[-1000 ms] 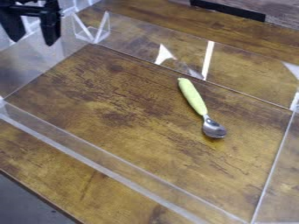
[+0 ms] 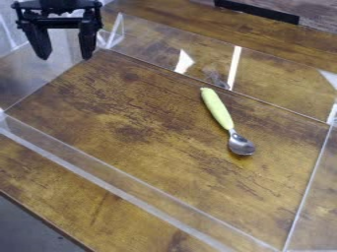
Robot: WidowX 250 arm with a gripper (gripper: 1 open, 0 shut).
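Observation:
A spoon with a pale yellow-green handle (image 2: 216, 107) and a steel bowl lies on the wooden table, right of centre, bowl toward the lower right. My black gripper (image 2: 62, 49) hangs at the upper left over the clear-walled area, open, with empty space between its two fingers and well apart from the spoon.
Clear plastic walls (image 2: 138, 197) border the wooden work surface (image 2: 118, 128) on several sides. The floor inside is bare apart from the spoon. A dark bar (image 2: 258, 12) sits at the back edge.
My gripper has moved rightward from the far upper left corner over the last second, coming more fully into view. The spoon has stayed where it was.

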